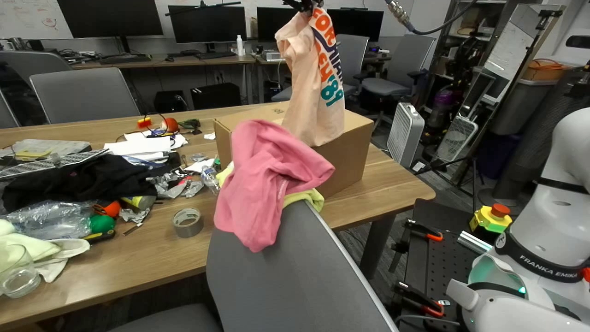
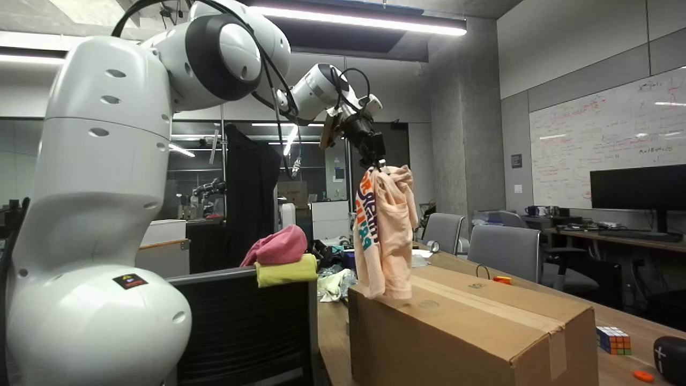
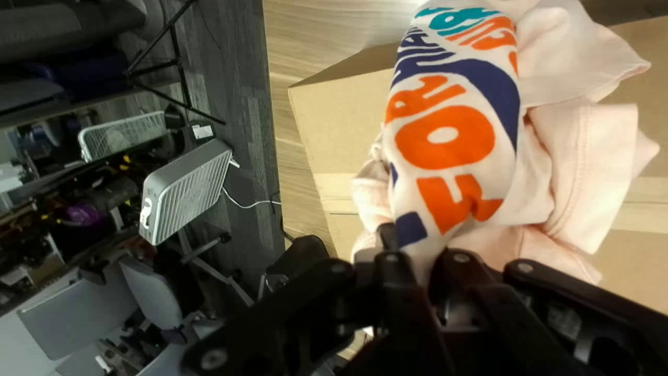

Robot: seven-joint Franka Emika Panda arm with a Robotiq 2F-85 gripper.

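Observation:
A peach cloth with orange, navy and teal lettering [image 1: 315, 83] hangs from my gripper [image 2: 380, 166], bunched at the top where the fingers pinch it. Its lower end is in front of and over the cardboard box [image 2: 476, 309] in both exterior views; whether it touches the box, I cannot tell. In the wrist view the lettered cloth [image 3: 451, 131] runs down between the fingers, which are shut on it, with the box top [image 3: 341, 119] below. A pink cloth [image 1: 271, 182] lies draped over the grey chair back [image 1: 287, 271], on top of a yellow-green cloth [image 1: 305, 198].
The table's left side is cluttered with a black cloth [image 1: 83, 180], plastic bottles and papers. A tape roll [image 1: 188, 222] sits near the front edge. In exterior view 2 a puzzle cube [image 2: 613, 340] stands beyond the box. The table's right corner [image 1: 404, 191] is bare.

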